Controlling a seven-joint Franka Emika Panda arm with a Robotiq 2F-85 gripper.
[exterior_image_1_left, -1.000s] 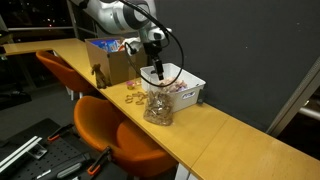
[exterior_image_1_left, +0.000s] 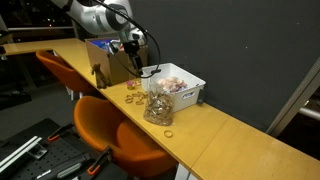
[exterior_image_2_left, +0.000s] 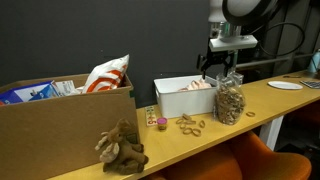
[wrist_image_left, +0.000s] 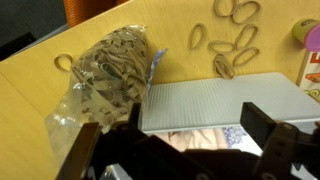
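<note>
My gripper (exterior_image_2_left: 213, 74) hangs open above the white bin in exterior view 2, with nothing between its fingers. In the wrist view, the fingers stand wide apart over the bin's near edge. A clear bag of brown ring-shaped pieces (exterior_image_1_left: 159, 107) stands on the table in front of the white bin (exterior_image_1_left: 200, 82). The same bag (wrist_image_left: 112, 72) lies to the left of the gripper in the wrist view. Several loose tan rings (wrist_image_left: 240, 35) rest on the table beyond the gripper there. Part of the bin's inside is hidden by the gripper.
A large cardboard box (exterior_image_2_left: 60, 133) with packages stands beside the bin. A brown plush toy (exterior_image_2_left: 122, 150) and a small pink-lidded tub (exterior_image_2_left: 162, 124) are on the table (exterior_image_1_left: 225, 140). Orange chairs (exterior_image_1_left: 115, 130) line its front edge. The table's right part is clear in exterior view 1.
In exterior view 1, my gripper has moved left, away from above the bag and toward the cardboard box. The bag and most of the loose rings have stayed in place, but one ring has newly appeared in front of the bag.
</note>
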